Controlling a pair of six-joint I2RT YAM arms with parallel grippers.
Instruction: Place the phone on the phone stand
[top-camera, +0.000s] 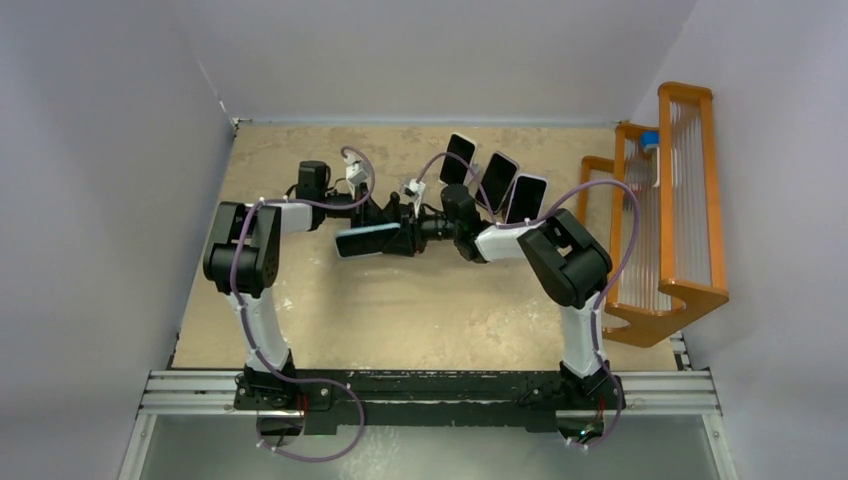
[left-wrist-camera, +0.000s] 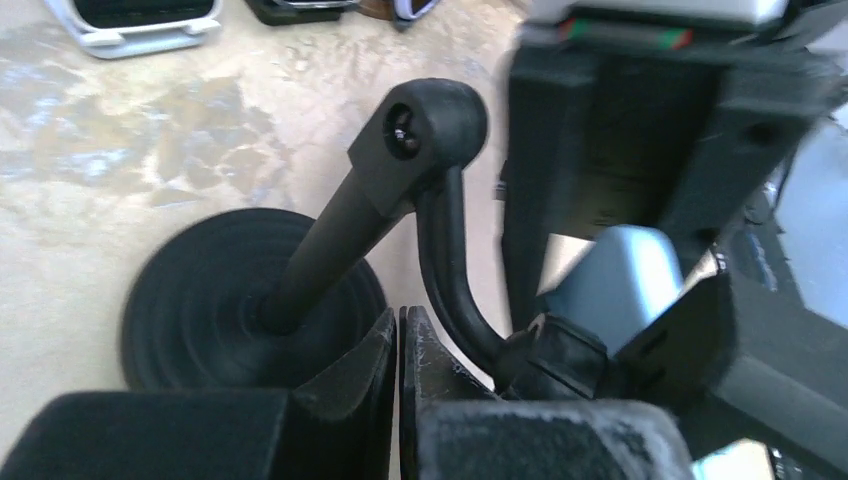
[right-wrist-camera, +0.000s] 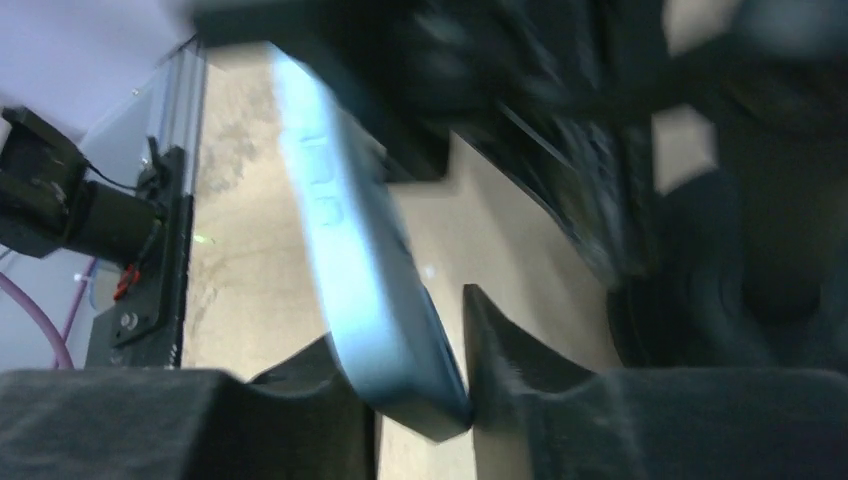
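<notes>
The light-blue-cased phone (top-camera: 367, 241) hangs over the table, dark side up in the top view. My right gripper is shut on it, and the phone lies slanted between its fingers. The black stand has a round base (left-wrist-camera: 215, 320), a post and a jointed arm. Its holder (right-wrist-camera: 425, 150) is close beside the phone; blur hides whether the phone sits in it. My left gripper is shut with nothing between its fingers, the stand's post and arm standing beyond the fingertips.
Behind to the right are three more phones on stands, one in a white stand (top-camera: 458, 160), one dark (top-camera: 495, 181) and one white-framed (top-camera: 525, 198). A wooden rack (top-camera: 697, 180) occupies the right edge. The table's front is free.
</notes>
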